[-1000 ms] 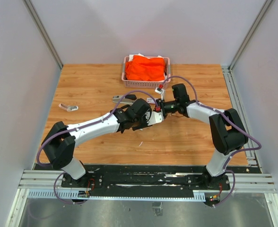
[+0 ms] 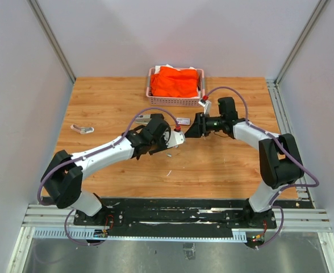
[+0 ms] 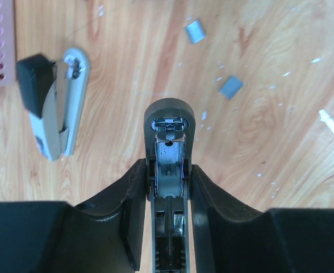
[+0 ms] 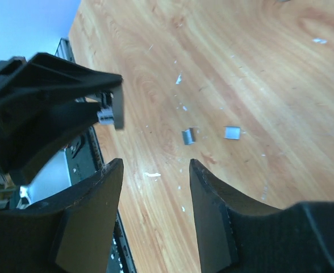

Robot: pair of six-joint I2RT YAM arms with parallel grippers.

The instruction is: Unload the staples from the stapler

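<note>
My left gripper is shut on a dark stapler (image 3: 170,133). Its upper part is swung away, so the metal channel and a spring (image 3: 169,219) show between and below the fingers. I cannot tell whether staples remain in the channel. In the right wrist view, only a bit of the held stapler (image 4: 105,115) shows by the left fingers. My right gripper stands open to the side, with nothing between its fingers. Two small grey staple strips lie apart on the table, the second strip (image 3: 195,31) further back in the left wrist view.
A second stapler (image 3: 76,108), grey with a black cap, lies on the table near a pink basket (image 2: 175,102) filled with orange cloth. A small white box (image 2: 183,121) sits before the basket. Far left lies a small metal tool (image 2: 83,129). The front table is mostly clear.
My right gripper was at the held stapler's end; it has drawn away to the right. The left arm has shifted left with the stapler still held.
</note>
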